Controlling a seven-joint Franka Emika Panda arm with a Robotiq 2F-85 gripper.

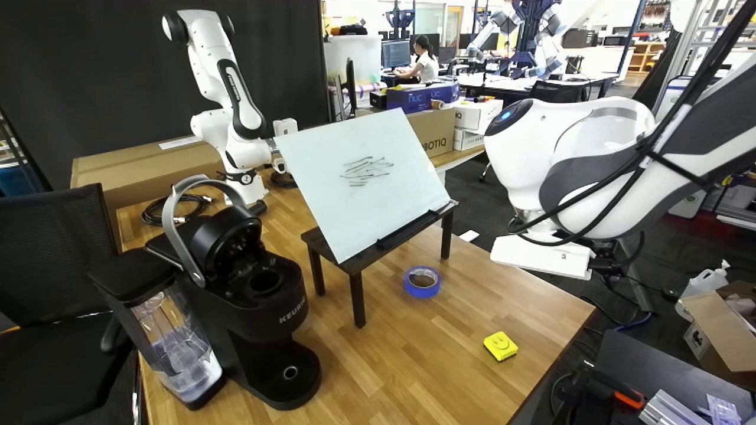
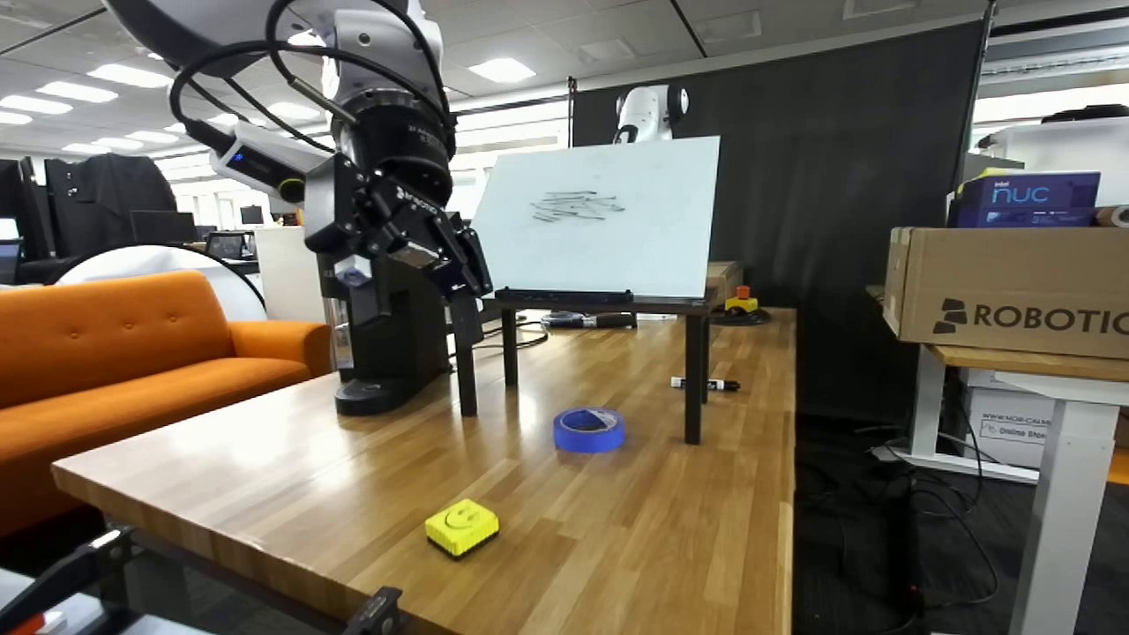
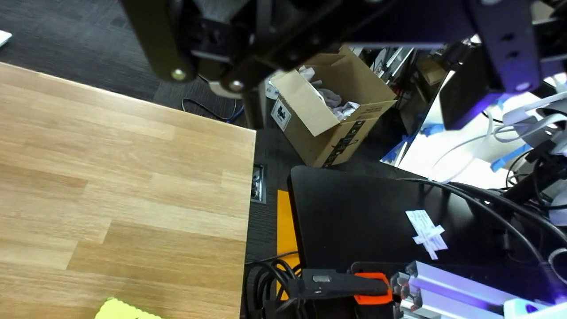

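In the second exterior view my gripper [image 2: 413,282] hangs tilted in the air above the table's left side, its fingers spread. The wrist view shows my gripper open, with a wide gap and nothing held. A yellow block with a smiley face [image 1: 501,346] lies on the wooden table near its front edge; only part of the yellow block [image 3: 123,311] enters the wrist view's bottom edge. Dark scribbled lines mark a white board [image 1: 322,163], which leans on a small dark stand [image 1: 356,265].
Blue tape [image 1: 422,281] rests on the table before the stand. A black marker [image 2: 706,383] lies near the stand's legs. At the other side stands a black coffee maker [image 1: 280,340] with its lid raised. The wood around the yellow block is clear.
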